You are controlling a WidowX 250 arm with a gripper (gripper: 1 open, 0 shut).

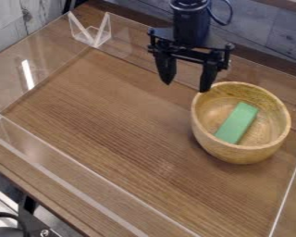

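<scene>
The black robot gripper [188, 72] is at the upper middle of the camera view, raised, its two fingers apart and open with nothing seen between them. Below and right of it sits a pale wooden bowl [203, 139] holding a green block [237, 124], which lies tilted toward the bowl's right side.
The wooden table [95, 125] is mostly clear across the left and front. A white wire-like object [92, 30] stands at the back left. A dark cable [15, 220] lies at the front left corner.
</scene>
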